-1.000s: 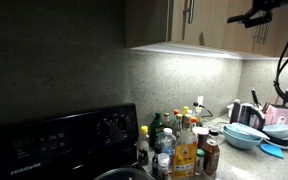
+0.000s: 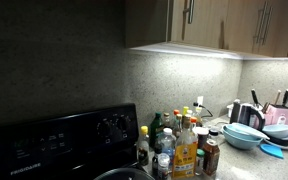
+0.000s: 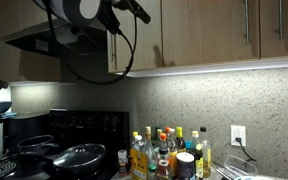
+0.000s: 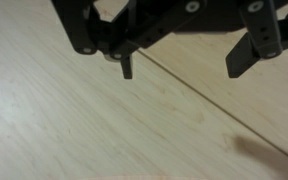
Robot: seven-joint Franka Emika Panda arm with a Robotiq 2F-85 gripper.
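Observation:
In the wrist view my gripper stands open, its two dark fingers wide apart and nothing between them. Pale wooden cabinet doors [image 4: 114, 110] fill the view behind the fingers, with a dark seam running diagonally between two panels. From exterior view 2 the arm [image 3: 79, 12] reaches in high at the top, in front of the upper cabinets [image 3: 189, 35]; its tip [image 3: 134, 10] is near the cabinet face, and whether it touches cannot be told. Exterior view 1 shows only a bit of dark cable at the right edge. Metal handles [image 2: 190, 11] run vertically on the doors.
Several bottles [image 2: 184, 150] crowd the counter beside the stove [image 2: 59, 145]. A lidded pan [image 3: 79, 157] sits on the stove. Blue bowls [image 2: 244, 135], a kettle [image 2: 252, 116] and a knife block [image 2: 277, 114] stand further right. Open air lies between bottles and cabinets.
The counter items have not moved.

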